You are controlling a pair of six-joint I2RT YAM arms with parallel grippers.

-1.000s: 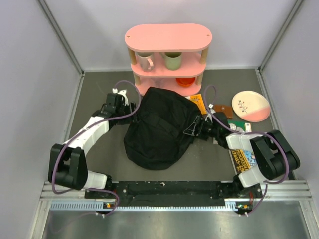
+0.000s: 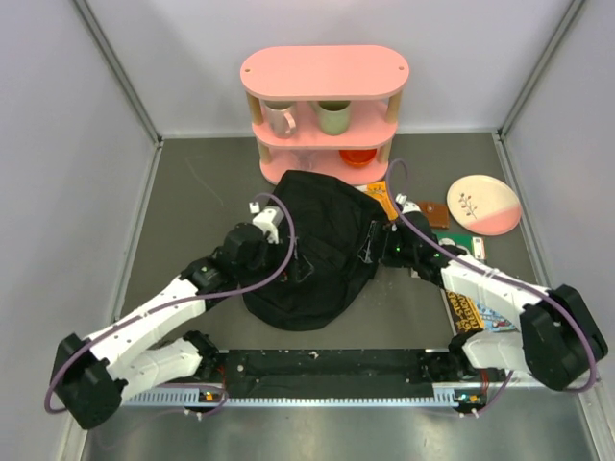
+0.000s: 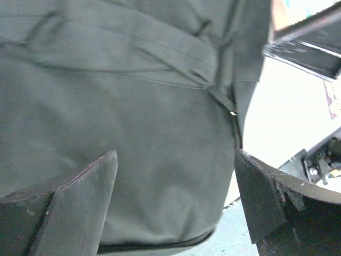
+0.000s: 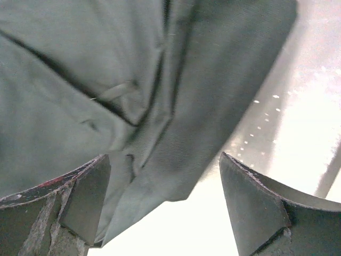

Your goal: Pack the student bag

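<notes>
The black bag (image 2: pixel 322 226) lies flat and slanted in the middle of the table, its far end close to the pink shelf. Over its left-middle part hovers my left gripper (image 2: pixel 294 269); in the left wrist view the bag's cloth (image 3: pixel 144 112) fills the space beyond the spread fingers (image 3: pixel 85 208). My right gripper (image 2: pixel 371 240) is at the bag's right edge. Its fingers (image 4: pixel 261 208) stand apart in the right wrist view, with the bag's side edge (image 4: pixel 208 122) beyond them and no cloth visibly pinched. Both grippers are open.
A pink shelf (image 2: pixel 327 72) with cups and an orange bowl (image 2: pixel 357 157) stands at the back. On the right lie a pink-and-white plate (image 2: pixel 484 205), a brown item (image 2: pixel 433 213), an orange booklet (image 2: pixel 381 196) and other flat books (image 2: pixel 464 312). The table's left side is bare.
My left gripper has moved right, from beside the bag's left edge to over the bag. The right gripper shifted slightly about the right edge. The bag stays nearly in place.
</notes>
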